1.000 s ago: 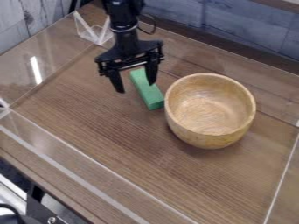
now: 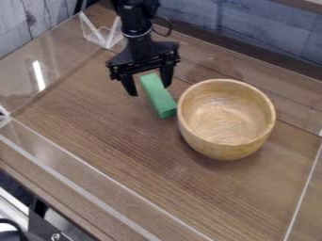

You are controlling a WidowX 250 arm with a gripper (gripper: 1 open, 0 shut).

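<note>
My black gripper [image 2: 143, 70] hangs over the upper end of a green block [image 2: 156, 98] that lies on the wooden table [image 2: 88, 141]. The fingers look spread apart, one on each side, a little above or around the block's top end; whether they touch it I cannot tell. A wooden bowl [image 2: 227, 117] sits just right of the block.
The front of the table is clear. A dark padded wall [image 2: 251, 38] runs along the back. Clear plastic and cables lie along the left edge.
Over the last second my gripper moved slightly right. The block and bowl look unmoved.
</note>
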